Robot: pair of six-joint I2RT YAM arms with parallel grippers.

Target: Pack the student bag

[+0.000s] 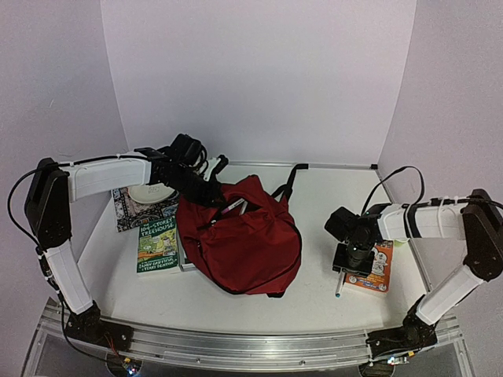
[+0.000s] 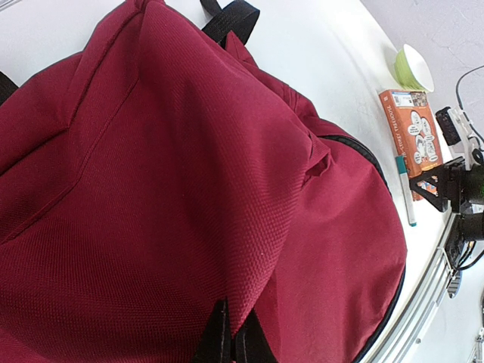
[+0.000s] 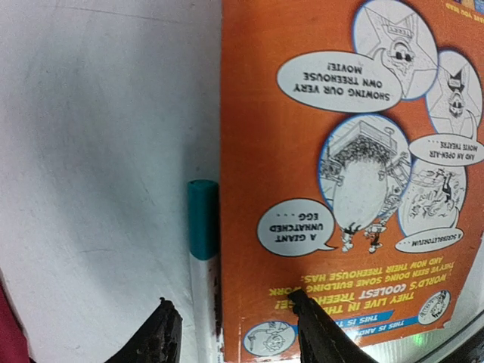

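The red bag (image 1: 251, 255) lies mid-table, with pens (image 1: 233, 206) showing in its opening. My left gripper is shut on a fold of the bag's cloth (image 2: 261, 249) at the upper left of the opening. Beside the orange book (image 3: 302, 181) a white marker with a teal end (image 3: 203, 227) lies flat on the table, close along the book's edge. Over that edge hovers my right gripper, open, its fingers (image 3: 162, 336) apart on either side of the marker's line with nothing held. The marker's near end runs out of the right wrist view.
A green book (image 1: 158, 247) lies left of the bag, partly beside another item under the bag. Behind it a plate (image 1: 149, 194) rests on a patterned dark item (image 1: 126, 214). A green bowl (image 2: 414, 69) stands behind the orange book. Table between bag and marker is clear.
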